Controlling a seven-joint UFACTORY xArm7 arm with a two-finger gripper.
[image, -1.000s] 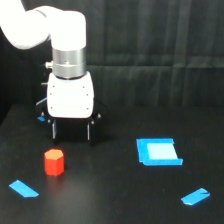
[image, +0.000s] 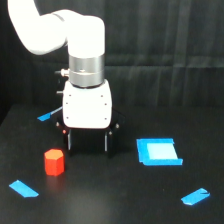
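The white robot arm comes down from the top left to a white gripper (image: 86, 140) with dark fingers, open and with nothing visible between them. A red block (image: 54, 162) stands on the dark table, a little below and left of the fingers. At right, a white patch edged in blue tape (image: 159, 151) lies on the table.
Short blue tape strips lie on the table at front left (image: 24, 189), front right (image: 195, 196) and back left. The middle and front of the table (image: 120, 190) are otherwise clear. A dark curtain hangs behind.
The gripper has moved to the right and slightly down. The red block and the tape marks are where they were.
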